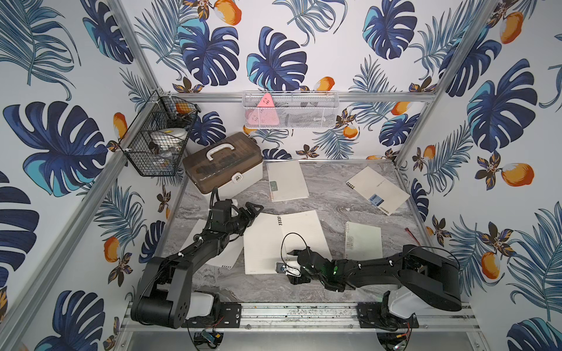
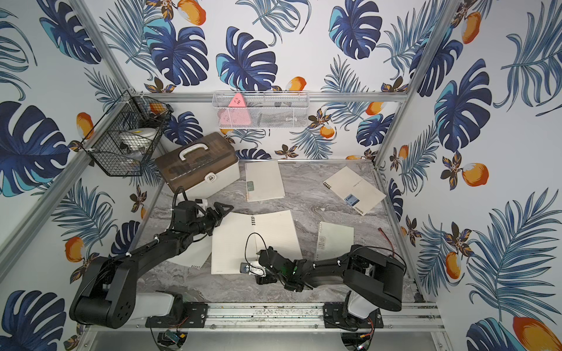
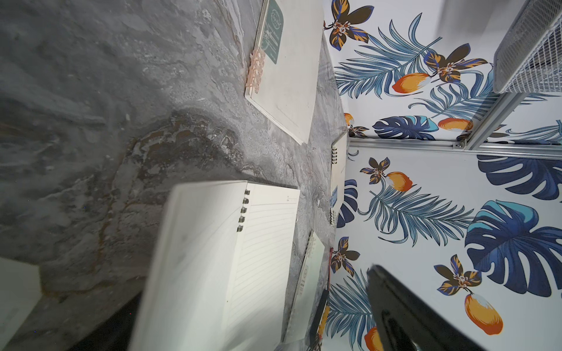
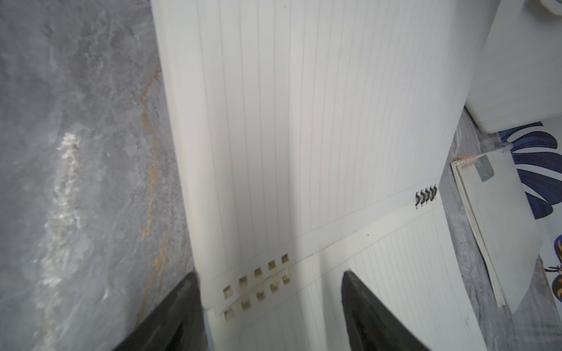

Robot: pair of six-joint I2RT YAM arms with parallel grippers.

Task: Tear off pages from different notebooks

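An open spiral notebook (image 1: 260, 239) lies at the front middle. In the right wrist view, its lined pages (image 4: 316, 117) show a row of punched holes near the spine's lower part, with black coils farther along. My right gripper is low over that spine end, fingers apart on either side, no page clearly between them. My left gripper (image 1: 253, 210) stands open over the notebook's back left corner. Closed notebooks lie at back middle (image 1: 288, 181), back right (image 1: 377, 190) and right (image 1: 363, 238); another paper (image 1: 222, 257) lies under the left arm.
A brown-lidded box (image 1: 222, 158) stands at the back left. A black wire basket (image 1: 158, 140) and a white mesh basket (image 1: 292, 111) hang on the walls. Bare marble shows between the notebooks.
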